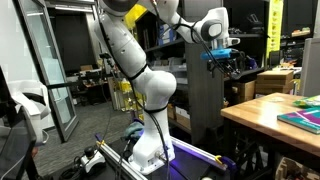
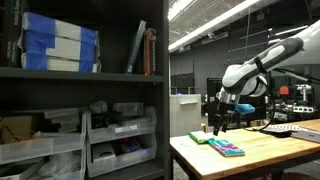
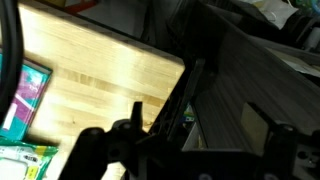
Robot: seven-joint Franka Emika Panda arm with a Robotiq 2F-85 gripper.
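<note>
My gripper (image 1: 232, 68) is open and empty, held up in the air near the wooden table's near-left edge. In the wrist view its dark fingers (image 3: 134, 118) stand wide apart, with the dark shelf side below and between them. A teal and pink flat pack (image 3: 24, 100) lies on the table at the left of that view. Below it is a shiny green and white packet (image 3: 25, 160). In exterior view 2 the teal pack (image 2: 226, 147) lies near the table's front, with the green packet (image 2: 187, 134) to its left.
The wooden table (image 1: 262, 112) is mostly bare. A tall dark shelf (image 2: 135, 50) carries blue and white boxes (image 2: 62, 45) above and grey bins (image 2: 120, 152) below. Cardboard boxes (image 1: 272, 82) stand behind the table. A keyboard-like item (image 2: 282, 130) lies at its far side.
</note>
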